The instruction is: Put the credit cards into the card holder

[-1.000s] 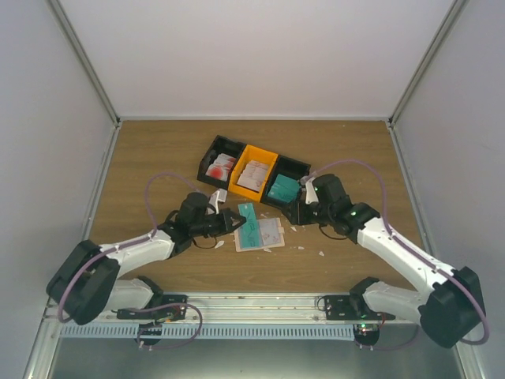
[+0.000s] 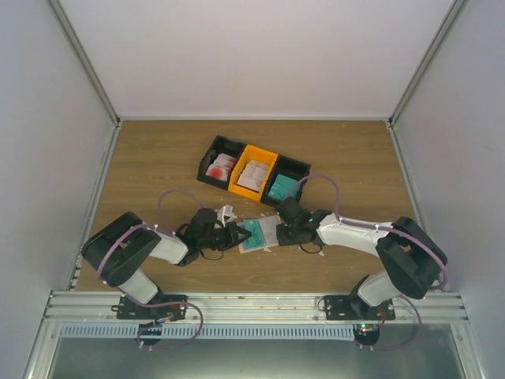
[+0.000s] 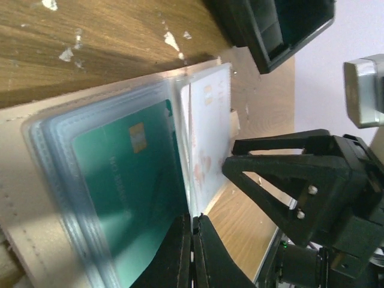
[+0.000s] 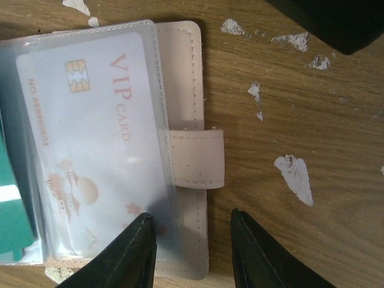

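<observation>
The card holder (image 2: 271, 243) lies open on the table, pale with clear sleeves. Its left sleeve shows a teal card with a gold chip (image 3: 135, 186); its right sleeve holds a white VIP card (image 4: 99, 138). My left gripper is shut over the holder, a thin card edge (image 3: 191, 138) rising edge-on from its fingertips. At the left border of the right wrist view, a bare teal card with a white strip (image 4: 15, 225) appears to be that same card. My right gripper is part open across the holder's right edge, nothing between its fingers.
Behind the holder stand a left black bin (image 2: 206, 167), a yellow bin (image 2: 237, 186) and a right black bin (image 2: 303, 167), all with cards inside. A small clasp tab (image 4: 198, 159) sticks out from the holder's right side. Table space is free at both sides.
The teal card that stuck out past the holder's far edge now lies about level with it. My right gripper has come left and forward to the holder's right edge; the left arm has shifted slightly.
</observation>
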